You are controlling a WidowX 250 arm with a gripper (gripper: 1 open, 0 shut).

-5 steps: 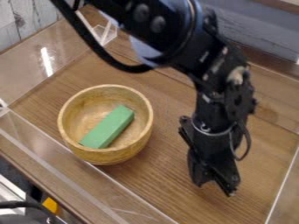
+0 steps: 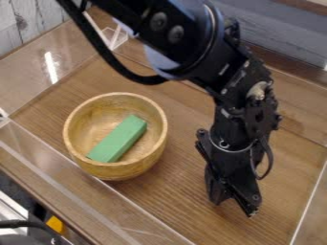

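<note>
The black robot arm reaches down from the top, its gripper (image 2: pixel 232 191) low over the wooden table at the right of centre. The fingertips are dark and close together near the tabletop; whatever may be between them cannot be made out. To the left, a round tan bowl (image 2: pixel 84 120) holds a green rectangular block (image 2: pixel 119 139), lying slanted inside it.
The wooden table (image 2: pixel 160 201) is clear in front of the gripper and right of the bowl. A raised light edge runs along the left, with dark cables and a yellow item (image 2: pixel 55 223) beyond it at the lower left. Walls bound the back.
The gripper has shifted slightly over the last second, staying low in the same area. The bowl and green block have not moved.
</note>
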